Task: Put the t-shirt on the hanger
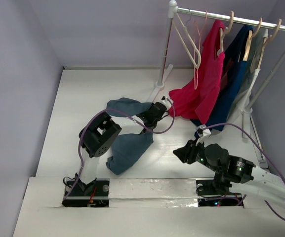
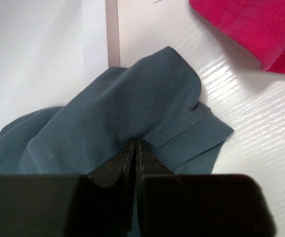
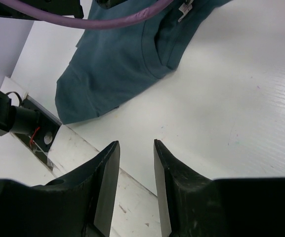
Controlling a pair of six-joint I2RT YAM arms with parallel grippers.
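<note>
A dark blue-grey t-shirt (image 1: 127, 153) lies crumpled on the white floor, its middle covered by my left arm in the top view. Above its folded, seamed edge, my left gripper is shut, fingertips together at the shirt (image 2: 127, 98); no cloth shows clearly between them. To the right of the shirt, my right gripper is open over bare floor with nothing between its fingers. An empty white hanger (image 1: 187, 44) and a thin pink hanger (image 1: 196, 74) hang at the rail's left end.
The metal rack's rail (image 1: 246, 20) also carries a pink-red garment (image 1: 204, 74), a dark blue garment (image 1: 233, 74) and wooden hangers. The pink-red garment's hem hangs close to my left gripper. Floor (image 1: 83, 98) is clear left of the shirt.
</note>
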